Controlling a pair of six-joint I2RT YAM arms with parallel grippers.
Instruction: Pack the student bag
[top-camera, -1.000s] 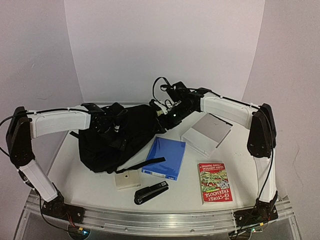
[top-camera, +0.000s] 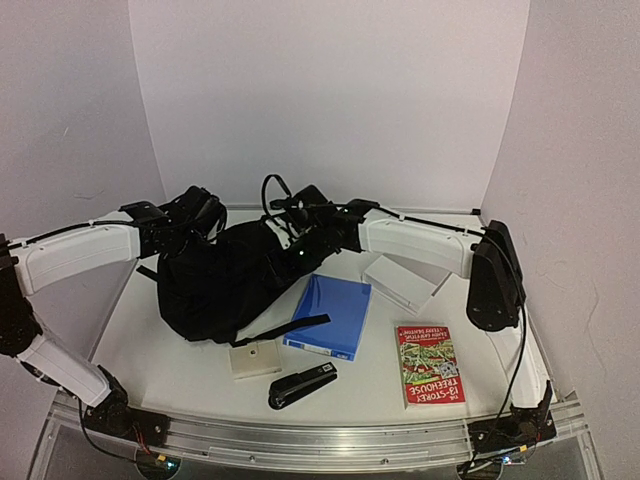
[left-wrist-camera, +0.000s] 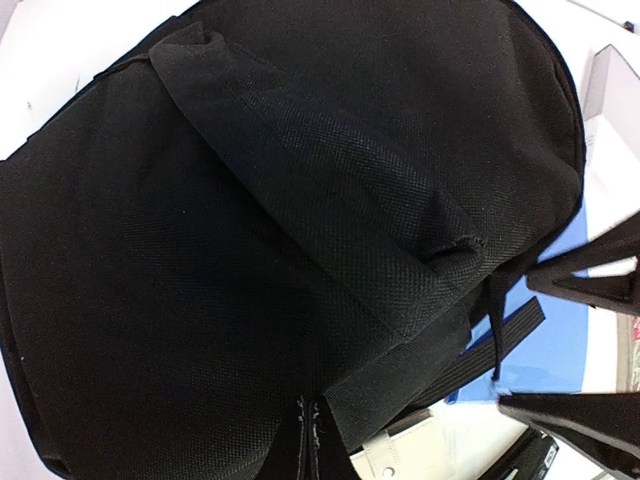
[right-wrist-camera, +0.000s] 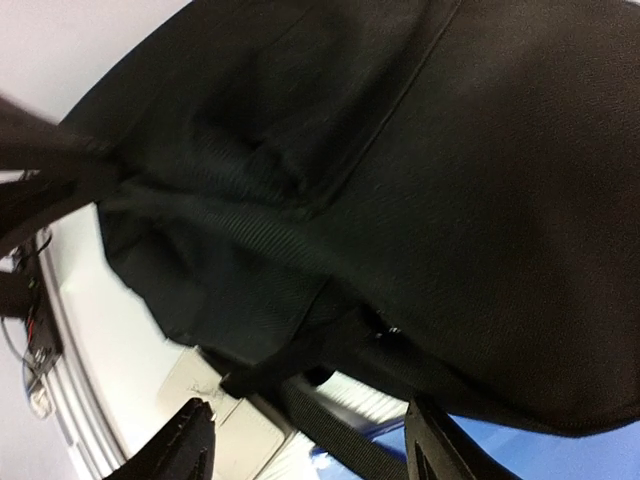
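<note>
The black bag (top-camera: 230, 285) slumps on the left half of the table, its strap (top-camera: 290, 328) trailing over a blue box-like book (top-camera: 333, 315). Over the bag, my left gripper has its fingertips together close to a fabric fold; no cloth clearly shows between them. My right gripper is spread wide at the bag's right side, its fingers empty, with the bag and strap beyond them. Also on the table are a beige case (top-camera: 256, 359), a black stapler (top-camera: 303, 385), a red Treehouse book (top-camera: 430, 365) and a white box (top-camera: 400, 282).
Both forearms reach across the bag and come close together above it, hiding part of its top. Bare table (top-camera: 380, 385) lies between the stapler and the red book. A metal rail (top-camera: 320, 443) runs along the front edge.
My right arm has moved left, closer over the bag. The left arm has shifted slightly left and up in the top view. The bag's right upper part has sunk leftward; the loose items are unmoved.
</note>
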